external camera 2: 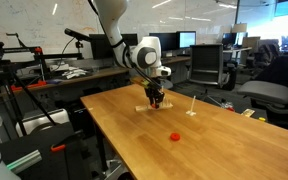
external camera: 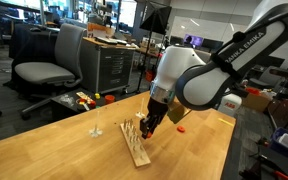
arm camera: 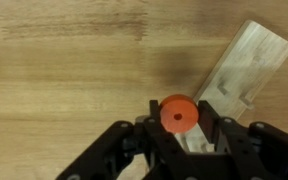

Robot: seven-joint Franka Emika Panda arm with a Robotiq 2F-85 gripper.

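An orange-red round piece (arm camera: 179, 114) sits between the fingertips of my gripper, which is shut on it. Below and to the right in the wrist view lies a pale wooden board (arm camera: 249, 62), partly covered by my gripper. Exterior view 1 shows this board (external camera: 139, 155) with a row of upright pegs (external camera: 131, 133) on it. There my gripper (external camera: 147, 131) is low beside the board's right side, close to the pegs. Whether the round piece touches the board or table is unclear.
A second red disc (external camera 2: 175, 136) lies flat on the wooden table (external camera 2: 224, 155). A thin white post on a base (external camera: 96, 120) stands left of the board. Small coloured items (external camera: 84, 100) lie near the back edge. Much of the table's front is bare.
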